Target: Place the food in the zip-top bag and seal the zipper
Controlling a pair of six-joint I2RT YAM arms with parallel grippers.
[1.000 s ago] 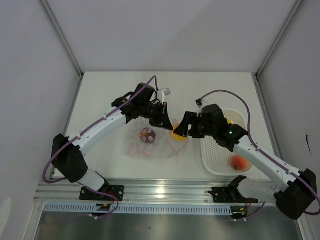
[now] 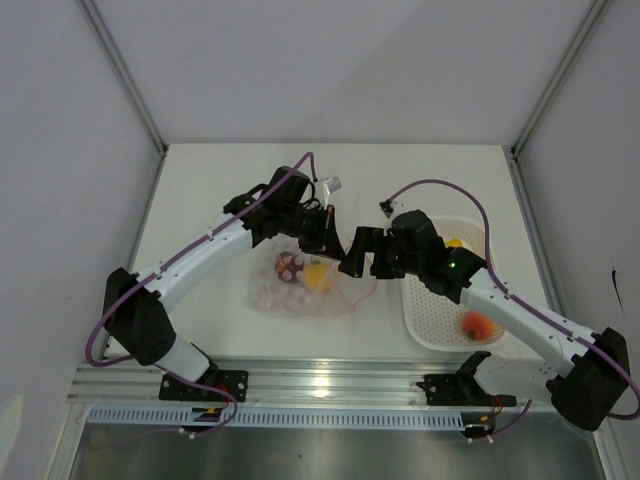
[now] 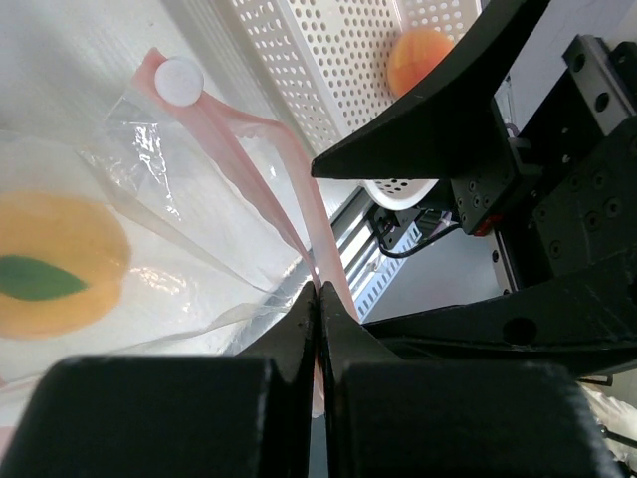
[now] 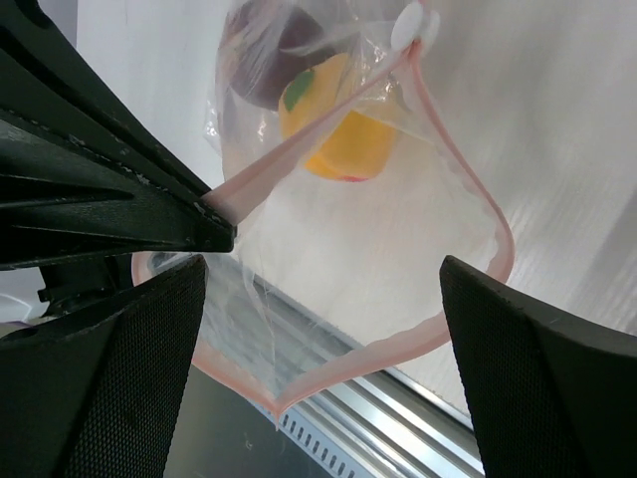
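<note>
The clear zip top bag (image 2: 285, 298) lies in mid-table, its pink-edged mouth (image 4: 388, 354) spread open towards the right arm. A yellow-orange food piece with a green leaf (image 4: 353, 139) rests inside, beside a dark purple round one (image 4: 271, 60). On the pink strip sits a white slider (image 3: 179, 82). My left gripper is shut, pinching the bag's pink rim between its fingertips. My right gripper stands open at the mouth, with no food between its fingers; the fingers (image 3: 398, 124) also show in the left wrist view.
A white perforated basket (image 2: 425, 325) stands right of the bag, under the right arm. It contains an orange-red piece (image 2: 478, 325) and a yellow one (image 2: 455, 243). Table surface is bare at the back (image 2: 400, 170) and left of the bag.
The yellow food has moved left from the right gripper, deeper into the bag, against the purple piece, which shifted slightly left. The right gripper has moved left and opened. My left gripper has stayed put.
</note>
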